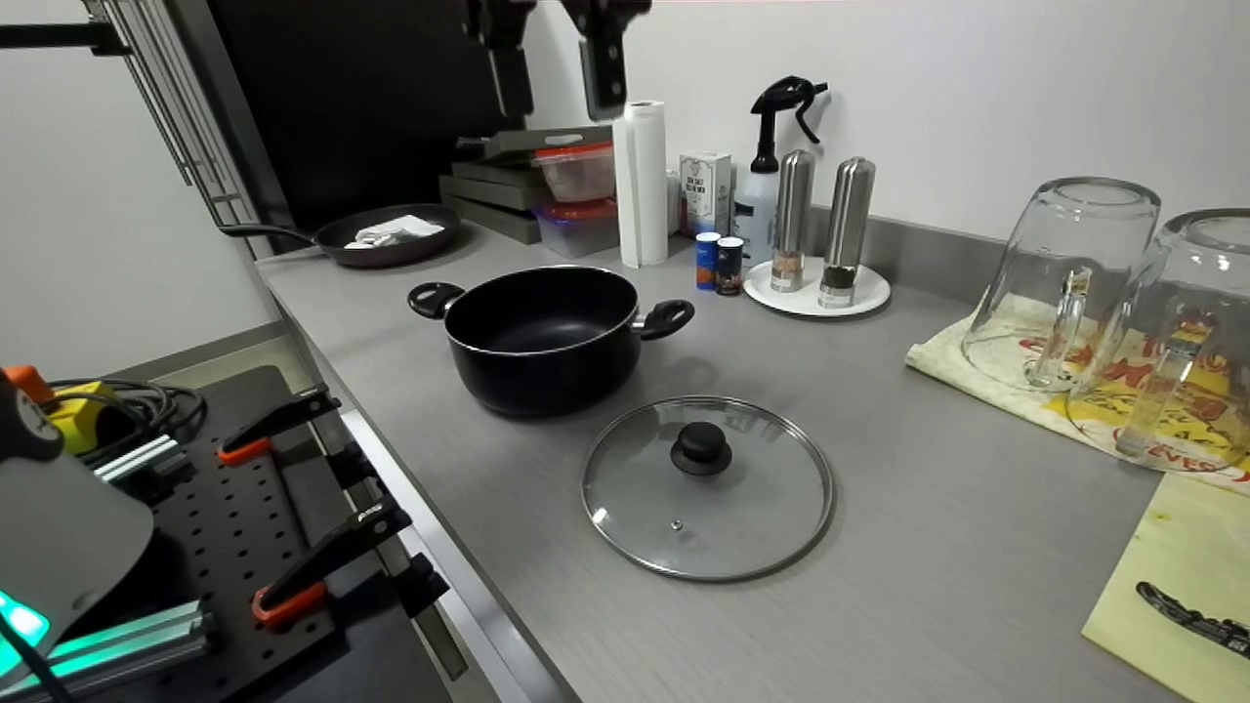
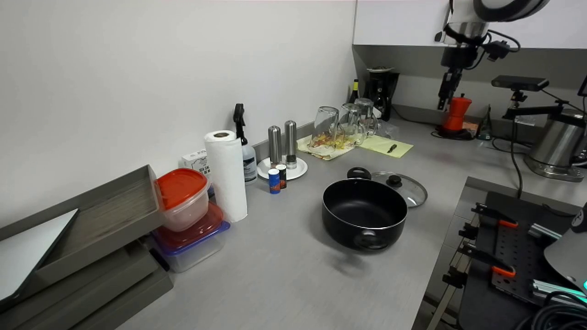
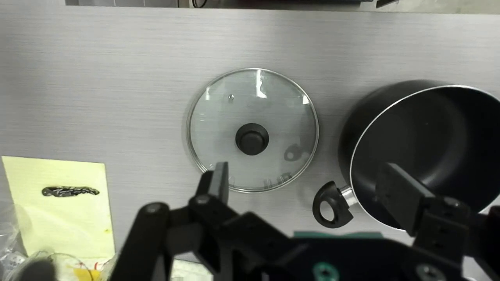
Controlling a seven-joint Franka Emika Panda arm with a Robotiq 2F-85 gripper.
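A glass lid with a steel rim and a black knob lies flat on the grey counter. Beside it stands an empty black pot with two loop handles; in the wrist view the pot is right of the lid. High above the counter, my gripper hangs open at the top of the first exterior view. Its fingers are spread wide in the wrist view, with nothing held between them. In the second exterior view the pot partly hides the lid.
Upturned glass mugs stand on a cloth by the wall. Two grinders rest on a white plate, near a paper towel roll. A frying pan sits far back. Bare counter surrounds the lid's right side.
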